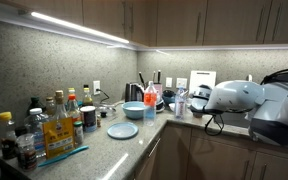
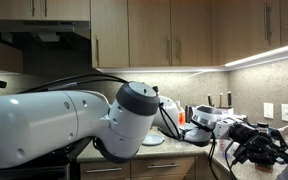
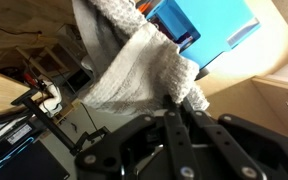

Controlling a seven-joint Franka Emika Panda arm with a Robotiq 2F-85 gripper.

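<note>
In the wrist view, a whitish, wrinkled cloth (image 3: pixel 144 68) is pinched at its lower end by my gripper. The fingers are shut on it, and the fingertips are partly covered by its folds. From there the fabric spreads toward the upper left. Exterior view 2 has the dark gripper (image 2: pixel 262 143) at the right, over the counter by the wall. In exterior view 1 the arm (image 1: pixel 234 97) reaches in from the right, and the fingers are out of sight.
A blue box-like item (image 3: pixel 212 25) lies close beside the cloth. On the counter are a blue bowl (image 1: pixel 134 110), a light blue plate (image 1: pixel 123 130) and a clear bottle with a red top (image 1: pixel 150 103). Several bottles and jars crowd the left. The front of the counter has a teal utensil and some jars at the left.
</note>
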